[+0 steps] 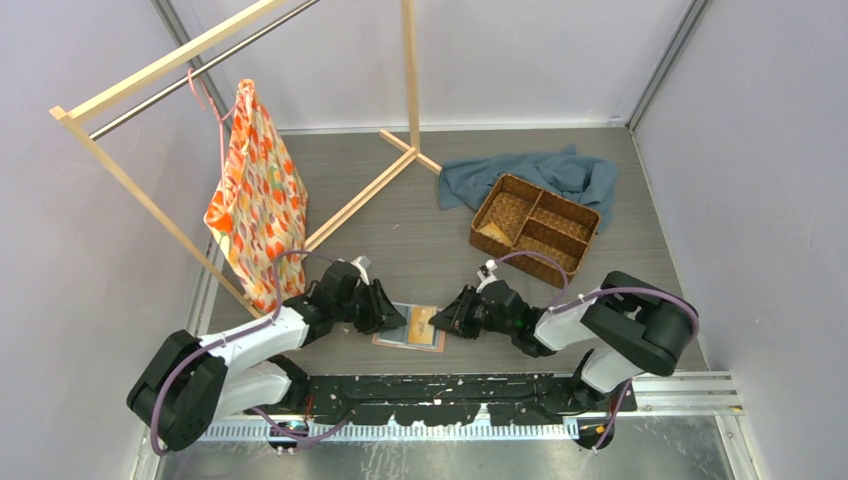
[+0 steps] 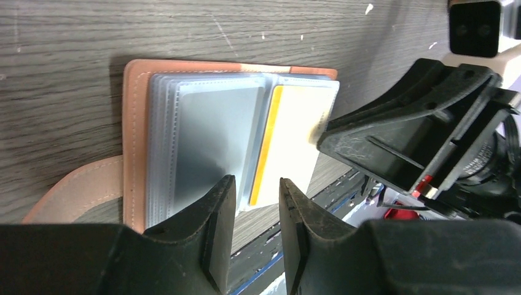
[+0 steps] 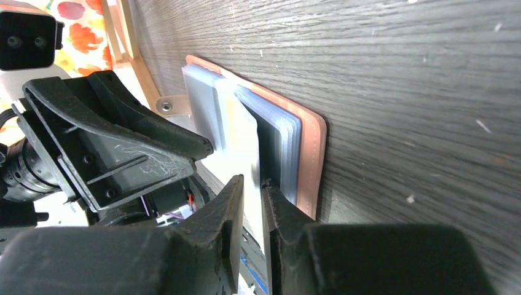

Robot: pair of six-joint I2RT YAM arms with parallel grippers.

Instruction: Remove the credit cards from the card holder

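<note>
The open card holder (image 1: pixel 390 338) lies on the table between my grippers, with a tan rim, clear sleeves (image 2: pixel 209 135) and a white card with a yellow edge (image 2: pixel 295 135). My left gripper is over the holder's lower edge, fingers slightly apart, nothing visible between them. My right gripper is at the edge of the white card (image 3: pixel 239 147); its fingertips sit close on either side of that edge, and whether they grip it I cannot tell.
A wicker basket (image 1: pixel 560 225) and a blue cloth (image 1: pixel 470 175) are at the back right. A patterned fabric (image 1: pixel 255 200) hangs on a wooden frame at the left. Bare table lies behind the holder.
</note>
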